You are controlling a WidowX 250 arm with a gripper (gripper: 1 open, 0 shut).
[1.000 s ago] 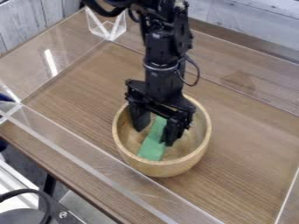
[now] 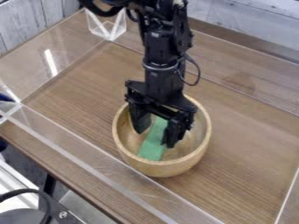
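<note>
My gripper [image 2: 156, 119], black, reaches down into a round tan bowl [image 2: 176, 165] in the middle of the view, its two fingers spread open over a green object [image 2: 152, 146] lying inside. The green object is partly hidden by the gripper; whether the fingers touch it I cannot tell.
The wooden table [image 2: 82, 105] is clear to the left and right of the bowl. A clear plastic item [image 2: 105, 24] stands at the back left. Cables lie at the lower left, off the table's edge.
The arm has shifted very slightly over the last second. The bowl and green object look unmoved.
</note>
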